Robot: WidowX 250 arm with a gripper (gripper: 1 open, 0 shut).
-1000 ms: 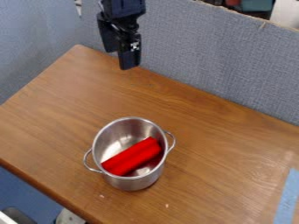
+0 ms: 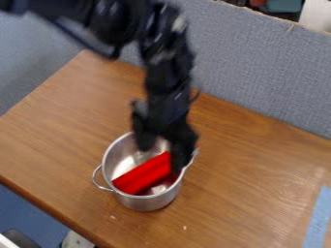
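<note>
A steel pot (image 2: 127, 197) with two handles sits on the wooden table, holding a red cylindrical object (image 2: 139, 176). My black gripper (image 2: 163, 143), motion-blurred, hangs low over the pot and hides part of its rim and inside. The blur hides how its fingers stand and whether they touch the red object.
The wooden table (image 2: 258, 184) is clear around the pot. A grey padded wall (image 2: 265, 68) runs along the back, with dark clutter behind it at top right. A light blue strip (image 2: 316, 215) lies at the right edge.
My gripper has come down quickly from high at the back of the table to over the pot. The pot and red object look unmoved.
</note>
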